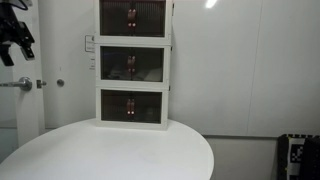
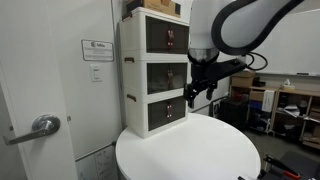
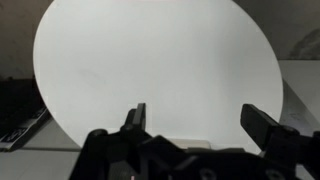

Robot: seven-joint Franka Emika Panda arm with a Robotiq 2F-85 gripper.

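My gripper is open, its two dark fingers far apart in the wrist view with only the bare white round table (image 3: 160, 75) below. From the first exterior view, the gripper (image 1: 17, 52) shows at the upper left, high over the table's level. The second exterior view has the gripper (image 2: 201, 95) hanging above the table, in front of the cabinet. That white cabinet (image 1: 133, 84) stacks 3 units, each with dark doors and reddish handles. All its doors look closed.
The tabletop (image 2: 180, 150) is clear of objects. Behind it stand a door with a metal handle (image 2: 45, 125) and a white wall. Shelves with boxes (image 2: 262, 103) are at the far right, off the table.
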